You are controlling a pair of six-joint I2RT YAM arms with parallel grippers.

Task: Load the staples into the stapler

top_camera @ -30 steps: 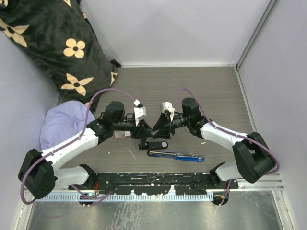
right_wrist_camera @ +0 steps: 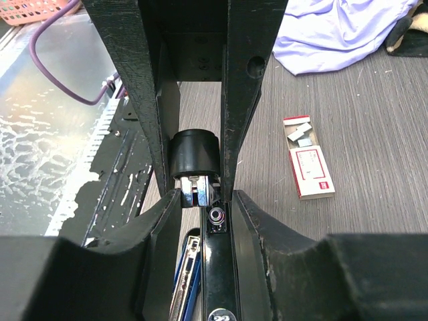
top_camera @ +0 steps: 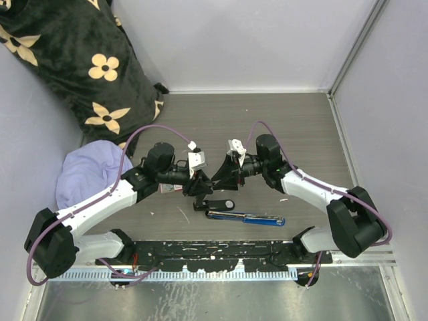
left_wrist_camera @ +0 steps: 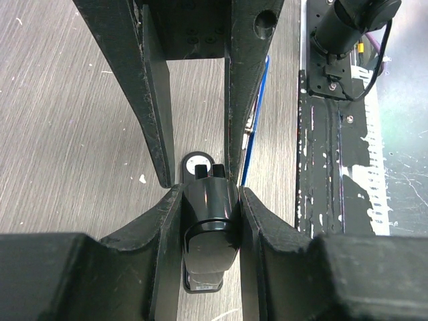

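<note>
The black stapler (top_camera: 214, 204) stands on the table with its base lying flat; in the left wrist view the round end of that base (left_wrist_camera: 198, 162) shows. My left gripper is shut on the stapler's black raised part (left_wrist_camera: 211, 244). Facing it from the other side, my right gripper is partly open around the end of this raised part. Metal (right_wrist_camera: 194, 192) shows between its fingers, with a gap on one side. An opened staple box (right_wrist_camera: 312, 170), white and red, lies on the table with pieces of staple strip (right_wrist_camera: 301, 131) in it.
A blue stapler, opened out flat (top_camera: 246, 217), lies just in front of the black stapler. Lilac cloth (top_camera: 93, 175) is heaped at the left, below a dark flowered cushion (top_camera: 103, 87). Free table lies behind and to the right of the arms.
My right gripper has risen slightly. The left arm, stapler base and cutter stay nearly in place.
</note>
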